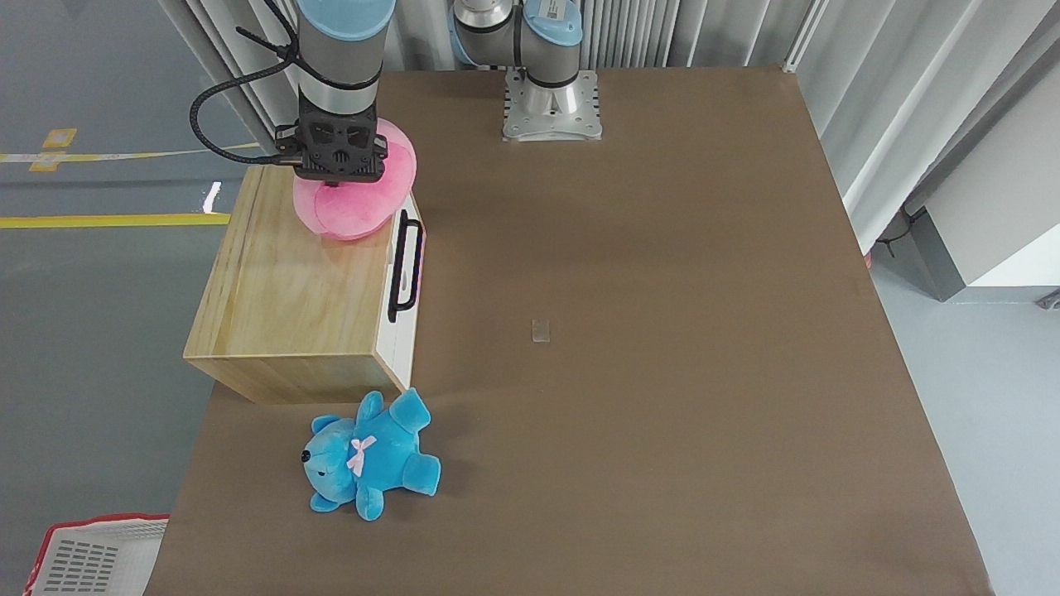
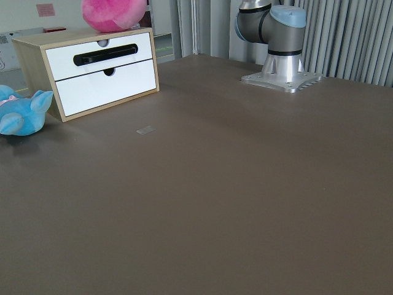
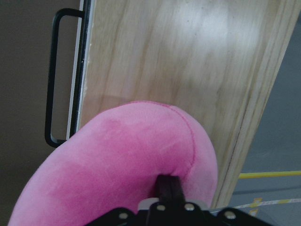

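Note:
A pink round plush (image 1: 348, 209) rests on top of a wooden two-drawer box (image 1: 283, 288) at the table's back left, also seen in the left view as pink plush (image 2: 113, 11). My gripper grips the plush in the wrist view, its fingers pinched together on the fabric. The box's white front carries a black handle (image 1: 405, 268).
A blue teddy bear (image 1: 373, 457) lies in front of the box. The brown table (image 1: 696, 348) is clear to the right. The arm's base (image 1: 551, 119) stands at the back; a white basket (image 1: 94, 566) is on the floor.

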